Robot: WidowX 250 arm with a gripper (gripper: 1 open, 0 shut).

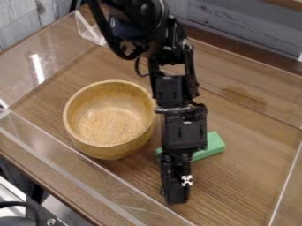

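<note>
My black gripper (177, 185) reaches down to the wooden table near its front, right of a wooden bowl (109, 120). A green block (207, 148) lies just behind it, partly hidden by the gripper. The fingertips are low at the tabletop and look close together; I see nothing held between them.
The table (248, 181) is clear to the right of the green block and at the back. The bowl takes up the left middle. A clear plastic piece stands at the back left, near the table's edge.
</note>
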